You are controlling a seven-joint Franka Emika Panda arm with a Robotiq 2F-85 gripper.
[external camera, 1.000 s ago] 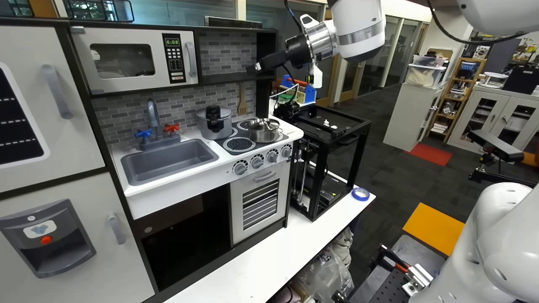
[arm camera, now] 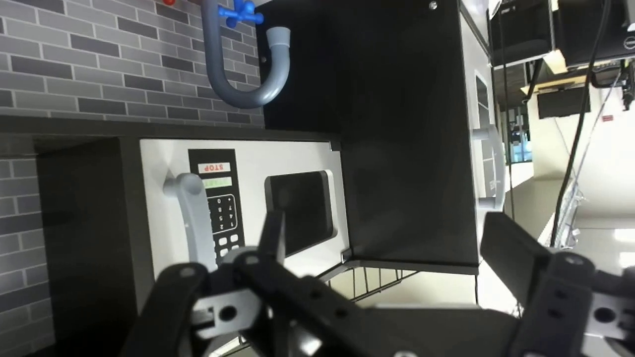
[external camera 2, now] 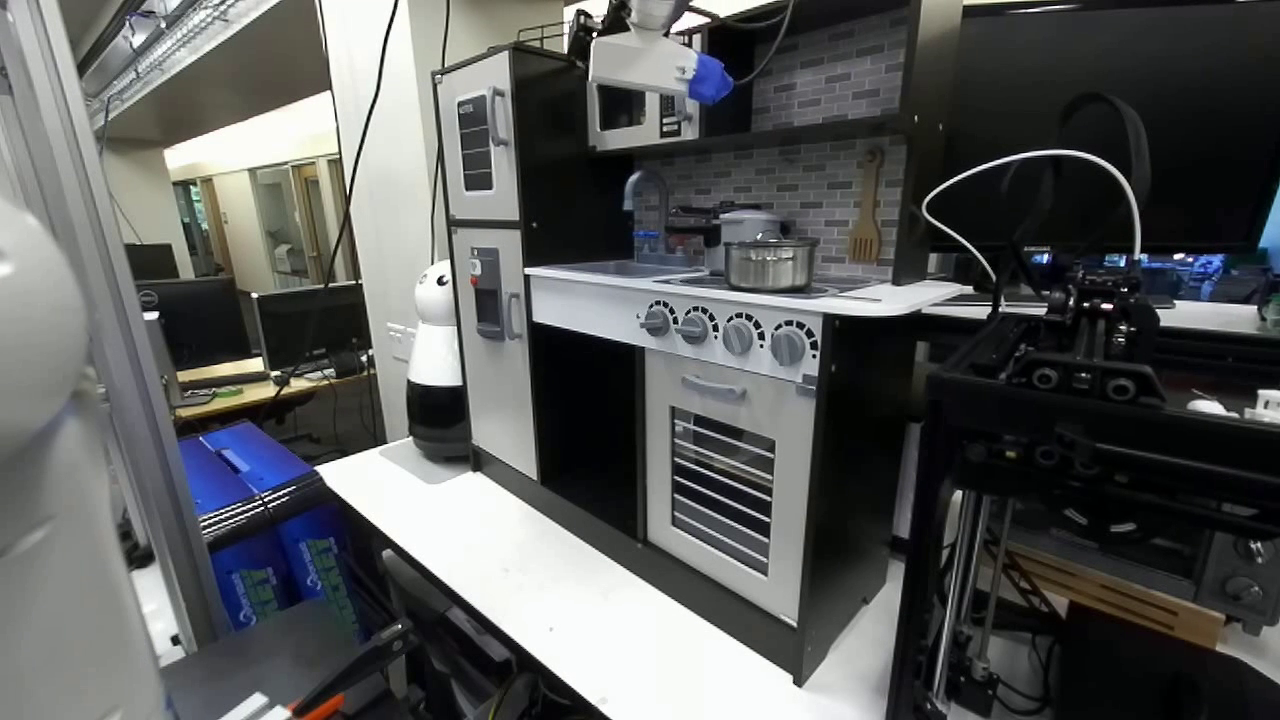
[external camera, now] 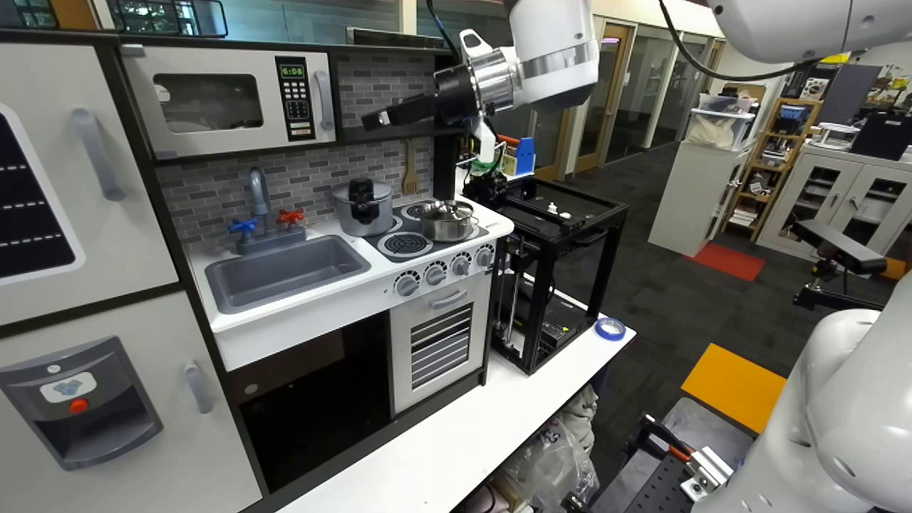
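My gripper (external camera: 374, 120) hangs in the air in front of the toy kitchen, to the right of the microwave (external camera: 209, 95). In the wrist view its two dark fingers (arm camera: 506, 255) stand wide apart, open, with nothing between them. Beyond the left finger there, the grey microwave handle (arm camera: 193, 223) runs beside the keypad. The microwave door is shut. On the stove rest a grey lidded pot (external camera: 363, 208) and a metal pot (external camera: 446, 222). Exterior view 2 shows only part of the arm, and the fingertips are not visible there.
Left of the microwave stands the tall fridge (external camera 2: 489, 228), whose handle (arm camera: 495, 166) juts out. The tap (arm camera: 253, 95) curves out over the sink (external camera: 286, 272). A wooden spatula (external camera: 410, 171) hangs on the brick wall. Right of the kitchen is a black frame (external camera: 547, 256).
The arm and gripper have moved left in exterior view 1, nearer the microwave. Pots, doors and tap look unchanged.
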